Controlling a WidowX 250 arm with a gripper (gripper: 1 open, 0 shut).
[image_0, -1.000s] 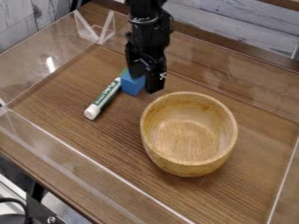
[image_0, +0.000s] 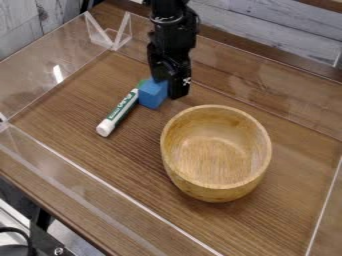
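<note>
My black gripper (image_0: 170, 75) hangs at the top centre, just over and right of a small blue block (image_0: 152, 93) standing on the wooden table. It is open; whether its fingers reach around the block is hard to tell. A white and green tube (image_0: 118, 113) lies diagonally to the left of the block.
A large pale wooden bowl (image_0: 215, 177) takes up the lower middle right. The table (image_0: 80, 160) is clear at the left and far right, with clear plastic walls along the left edge and a white wall at the back.
The gripper has shifted slightly and its lower part looks a little different in pose over the block. The block, tube and bowl look unmoved.
</note>
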